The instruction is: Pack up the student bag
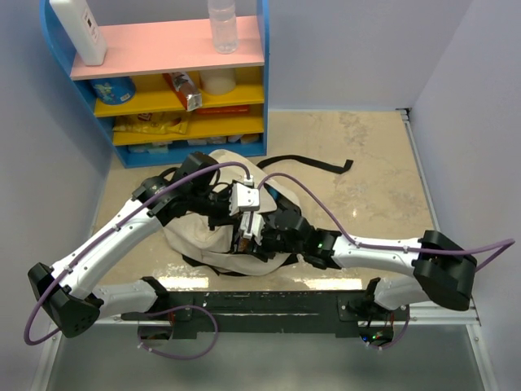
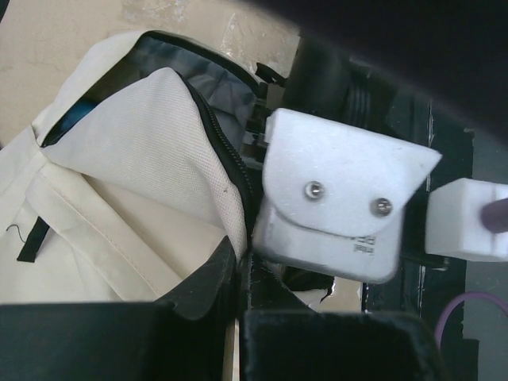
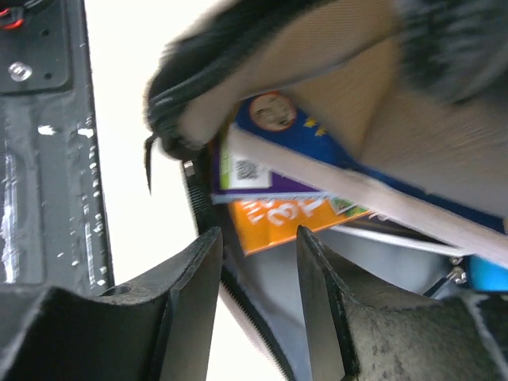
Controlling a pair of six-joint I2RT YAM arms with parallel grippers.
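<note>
The cream backpack point(image 1: 191, 236) lies on the table below both arms. In the left wrist view my left gripper is shut on the bag's fabric edge beside the black zipper point(image 2: 218, 139). My right gripper is open at the bag's opening, its fingertips in front of an orange item point(image 3: 270, 222), a purple item point(image 3: 250, 175) and a blue item point(image 3: 309, 147) inside the bag. The bag's zipper edge shows between its fingers. The top view largely hides both fingertips under the wrists.
The blue shelf point(image 1: 260, 81) with bottles and packs stands behind the bag. Free table point(image 1: 374, 187) lies to the right. Walls flank both sides, and a dark rail point(image 1: 244, 303) runs along the front edge.
</note>
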